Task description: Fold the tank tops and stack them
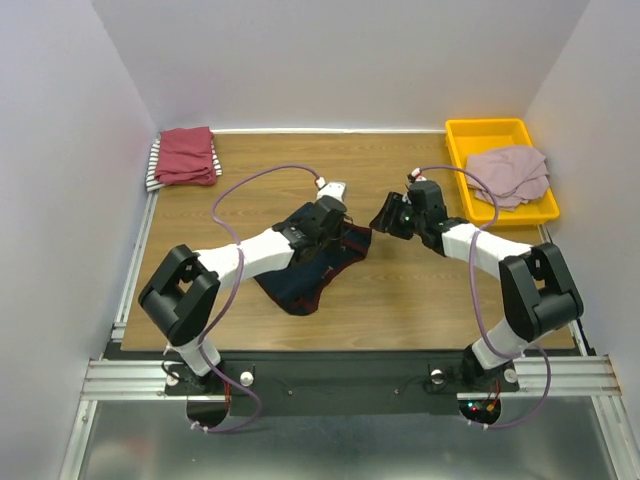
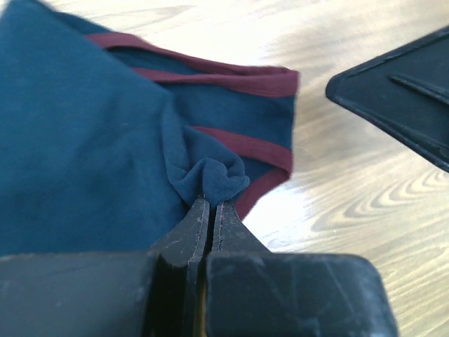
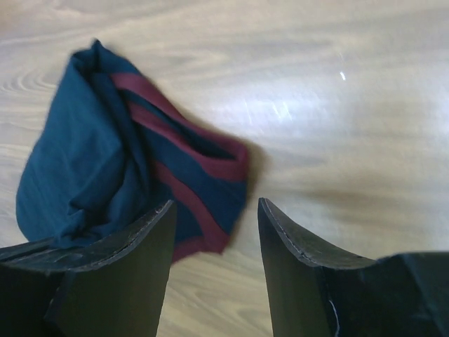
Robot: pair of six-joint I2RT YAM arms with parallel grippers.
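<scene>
A navy tank top [image 1: 297,290] with maroon trim lies crumpled in the table's middle. My left gripper is shut on a bunched fold of it, with the trimmed straps spread beside the fingers. My right gripper stands open with empty fingers just right of the top's strap end, which shows below it in the right wrist view [image 3: 105,140].
A folded maroon stack [image 1: 184,153] on striped cloth sits at the back left. A yellow bin [image 1: 462,132] with pinkish cloth [image 1: 505,175] is at the back right. Table space around the top is clear.
</scene>
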